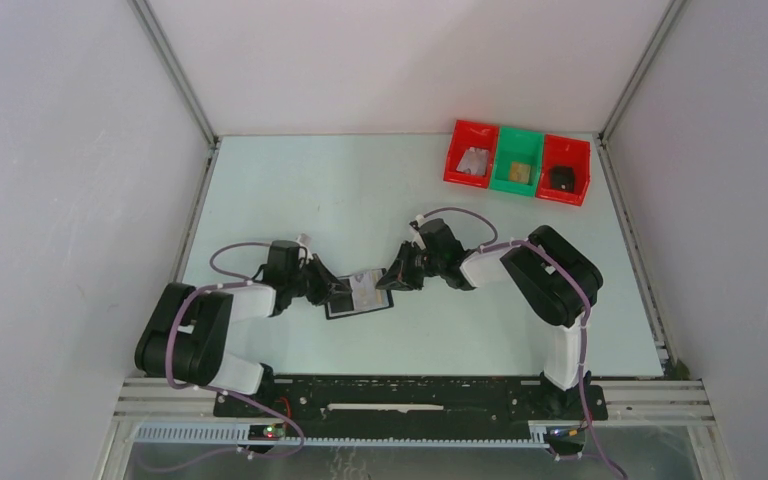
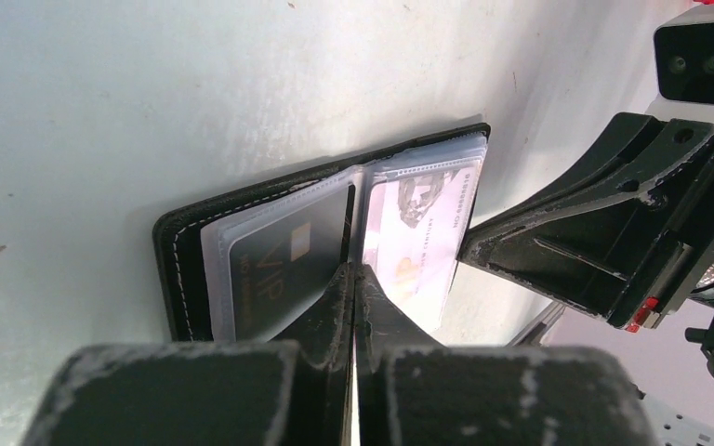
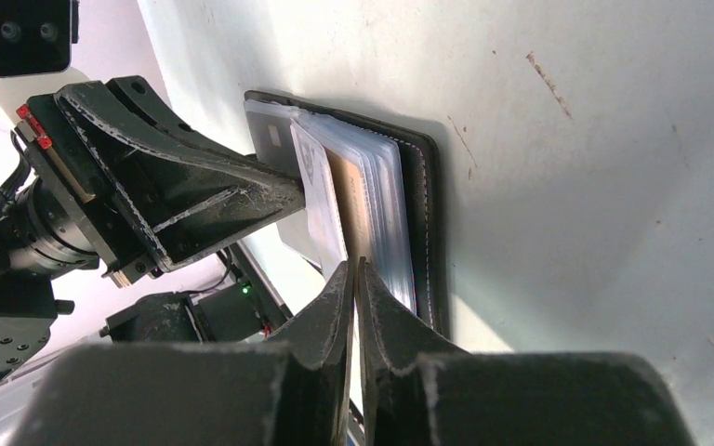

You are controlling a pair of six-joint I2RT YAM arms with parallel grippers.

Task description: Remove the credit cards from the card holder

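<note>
A black card holder [image 1: 340,308] lies open on the white table, its clear sleeves holding a dark VIP card [image 2: 279,265] and a pinkish card [image 2: 418,232]. My left gripper is shut, its tips at the sleeves between the two cards, nothing visible between its fingers. My right gripper is shut at the card end of the holder, its tips against the edge of the raised sleeves [image 3: 386,218]; whether a card edge is between them is hard to tell.
At the back right stand a red bin [image 1: 470,130], a green bin [image 1: 517,140] and another red bin [image 1: 565,145], each with something inside. The table above and below the holder is clear.
</note>
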